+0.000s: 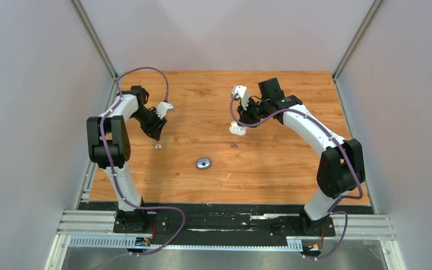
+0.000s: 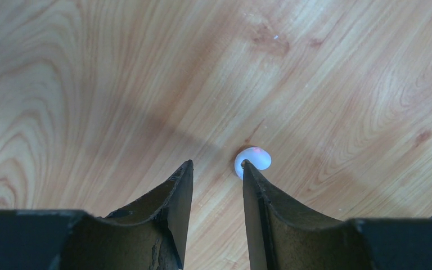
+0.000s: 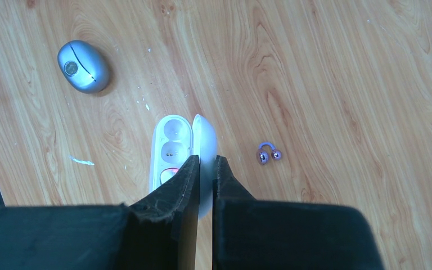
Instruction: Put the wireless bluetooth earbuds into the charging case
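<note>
My right gripper is shut on a white charging case [image 3: 169, 138], held above the table with its lid up and round wells showing, one with a pinkish-red spot. In the top view the case [image 1: 237, 130] hangs beneath that gripper. My left gripper is open, pointing down just above a small white earbud on the left of the table. In the left wrist view a white earbud [image 2: 258, 157] lies just beyond the right fingertip, partly hidden by it.
A silver-grey oval object [image 1: 203, 163] lies at centre front. A small purple clip-shaped earbud [image 3: 268, 153] sits right of it, below the case in the top view. A thin white scrap [image 3: 82, 161] lies near the front. Most other table space is bare.
</note>
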